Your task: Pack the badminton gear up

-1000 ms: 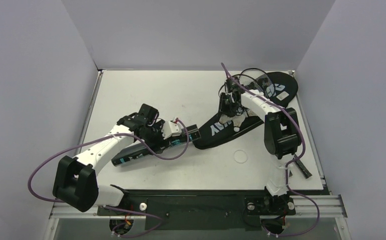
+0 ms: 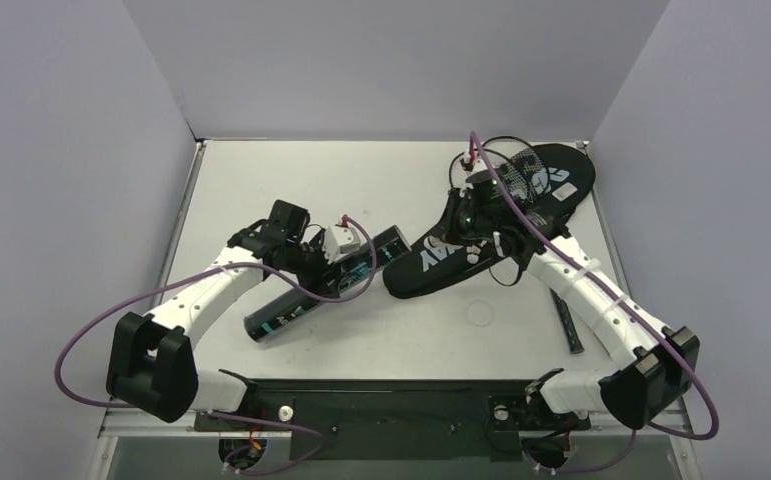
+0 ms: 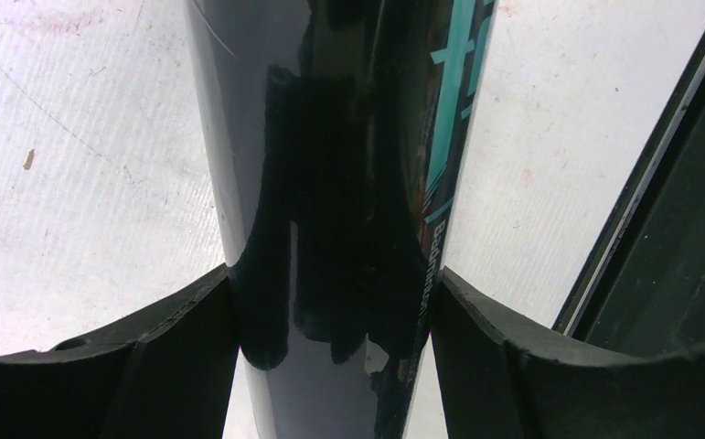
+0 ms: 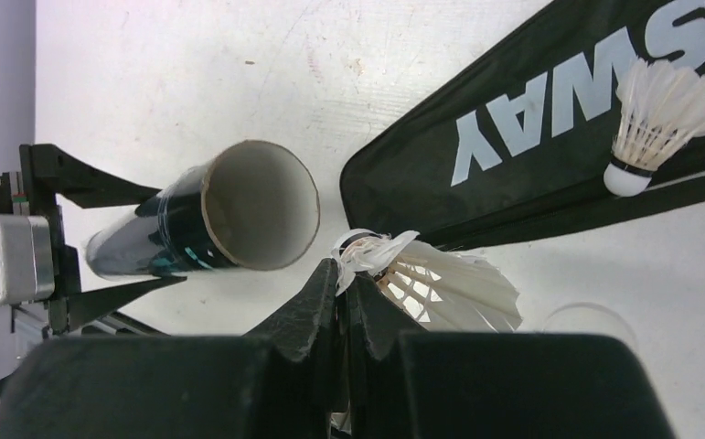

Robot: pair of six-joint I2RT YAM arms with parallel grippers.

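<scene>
My left gripper is shut around a dark shuttlecock tube with teal markings. In the right wrist view the tube's open end shows an empty-looking mouth pointing toward my right gripper. That gripper is shut on the feather edge of a white shuttlecock, which hangs to the right of the fingertips, apart from the tube mouth. A second shuttlecock lies on the black racket bag. In the top view, rackets lie on the bag's far end, partly behind the right arm.
The tube's lid, a clear ring, lies flat on the table in front of the bag. A dark racket handle rests at the right, partly under the right arm. The table's back left is bare.
My right gripper has closed on the shuttlecock and lifted it off the bag, toward the tube. The left arm has raised and turned the tube slightly, its mouth shifting up and right.
</scene>
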